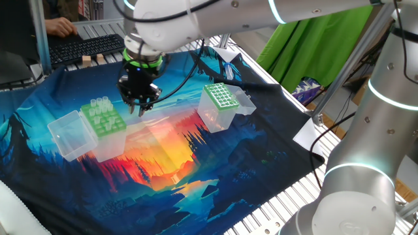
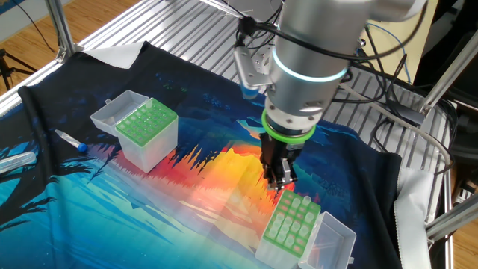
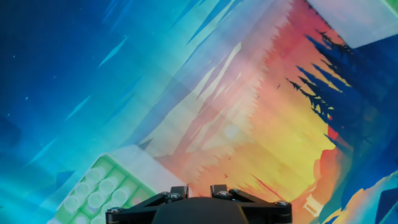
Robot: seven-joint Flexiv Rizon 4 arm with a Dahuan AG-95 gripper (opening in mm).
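My gripper hangs above the cloth, close to the tube rack on the left in exterior view 1. That clear box has a green top holding several translucent tubes, and its lid lies open. A gap with nothing in it separates the fingertips in the wrist view, so the gripper is open. The same rack shows at lower left of the wrist view, beside the fingers. Across the cloth stands a second box with a green grid top; its holes look empty. In exterior view 2 the gripper hangs just behind the filled rack.
Two pens lie at the left in exterior view 2, one of them with a blue cap. The printed cloth is wrinkled, with clear room between the boxes. A hand rests near a keyboard at the back. Cables loop round the arm.
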